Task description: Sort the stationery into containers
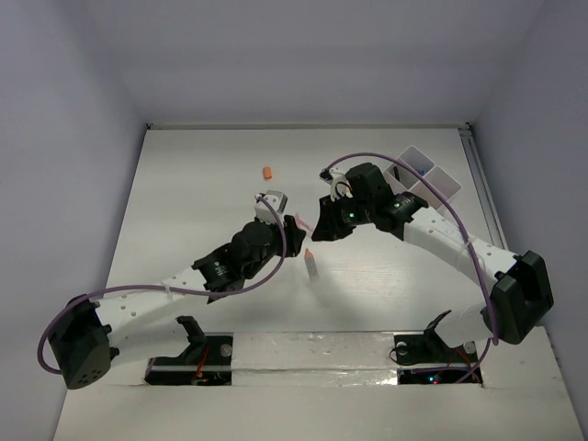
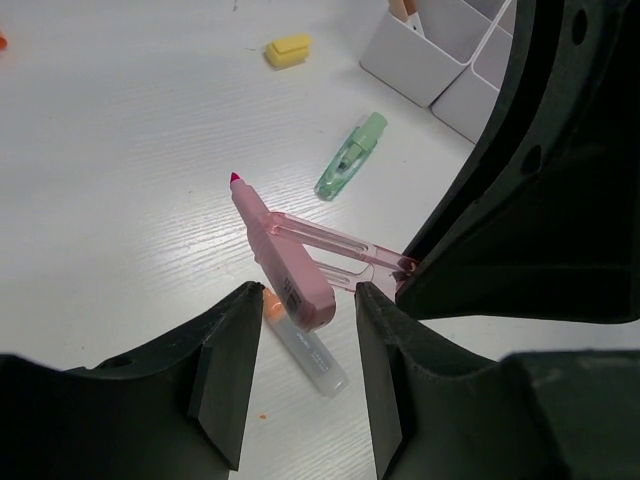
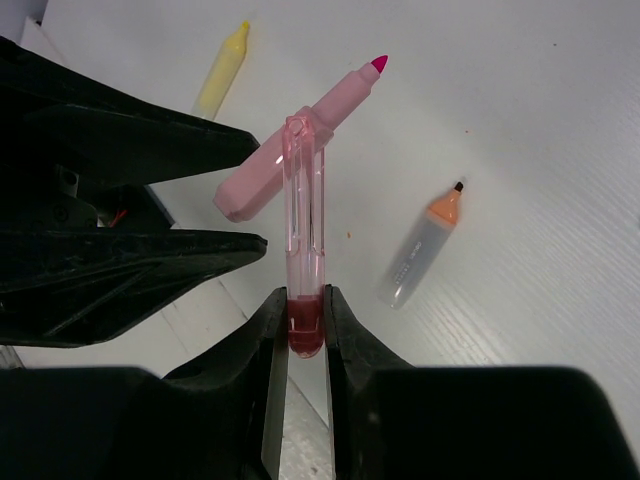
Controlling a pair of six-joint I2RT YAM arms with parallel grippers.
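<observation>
My right gripper (image 1: 326, 225) is shut on a pink highlighter (image 2: 282, 260) by its clear pink cap or clip part (image 3: 304, 220); the pink marker body with magenta tip hangs from it. My left gripper stands part open, its fingers either side of the marker's rear end, in the right wrist view at left. Below on the table lie an orange-grey marker (image 3: 420, 250), a green marker and, in the right wrist view, a yellow marker (image 3: 222, 70).
A white compartment container (image 1: 432, 193) stands at the back right, holding some pens. A yellow block (image 2: 287, 50) and a small orange item (image 1: 266, 172) lie on the table. The table's left side is mostly clear.
</observation>
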